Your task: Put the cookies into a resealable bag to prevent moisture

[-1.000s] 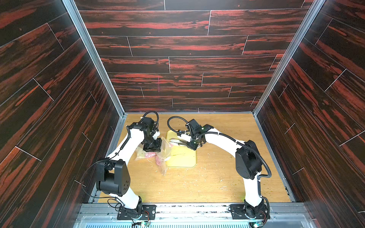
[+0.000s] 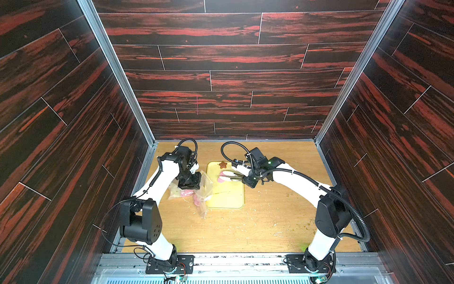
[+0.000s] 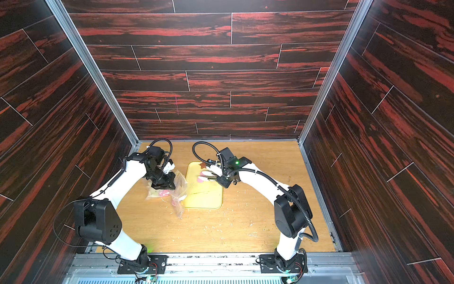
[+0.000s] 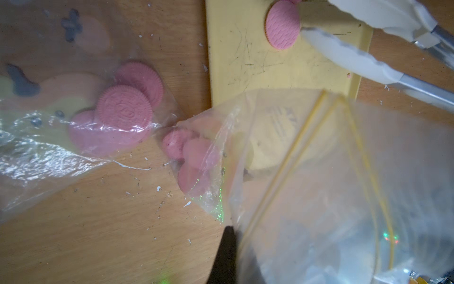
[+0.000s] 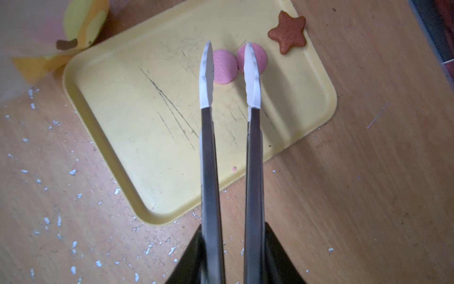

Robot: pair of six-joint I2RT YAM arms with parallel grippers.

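Observation:
My left gripper is shut on the clear resealable bag, which hangs with its yellow-striped mouth facing the tray. Several pink cookies lie inside the bag. A pair of metal tongs with white tips is held by my right gripper, shut on it. The tongs' arms stand apart over the yellow tray. One pink cookie shows between the tips; a second pink cookie is partly covered by the right tip. A brown star-shaped cookie sits on the tray by the middle of its back edge.
Another clear bag with pink cookies lies on the table left of the held bag. White crumbs dot the wood around the tray. Open table stretches in front of and right of the tray.
My right arm has moved right with the tongs, away from the held bag, and the pink and star cookies on the tray are now uncovered. The left arm and its bag look unmoved.

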